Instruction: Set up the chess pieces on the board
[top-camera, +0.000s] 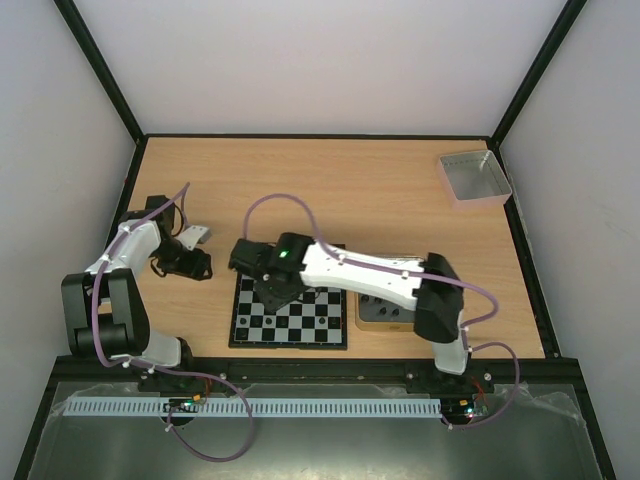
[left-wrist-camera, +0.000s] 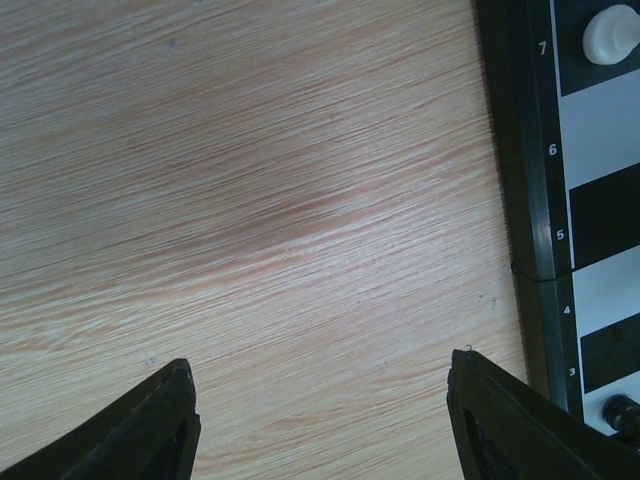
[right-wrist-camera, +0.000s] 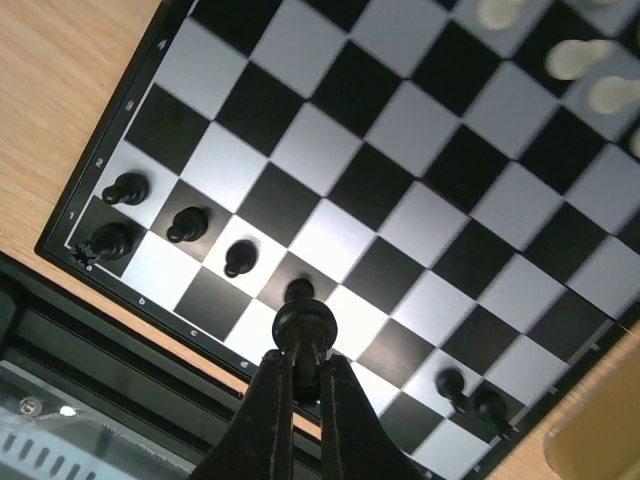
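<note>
Above the dark-squared chessboard (right-wrist-camera: 345, 190), my right gripper is shut on a black chess piece (right-wrist-camera: 305, 325), seen end-on in the right wrist view. Below it on the board stand black pieces: a corner piece (right-wrist-camera: 108, 242), several small pawns such as this black pawn (right-wrist-camera: 240, 257), and two at the lower right, one a black pawn (right-wrist-camera: 450, 384). Blurred white pieces (right-wrist-camera: 572, 58) occupy the far side. My left gripper hangs open over bare table, left of the board, with nothing between its fingers.
The tan box (top-camera: 362, 324) with black pieces stands right of the board, partly under my right arm. A clear-walled bin (top-camera: 475, 180) sits at the back right. Much of the table (top-camera: 300, 165) behind the board is bare.
</note>
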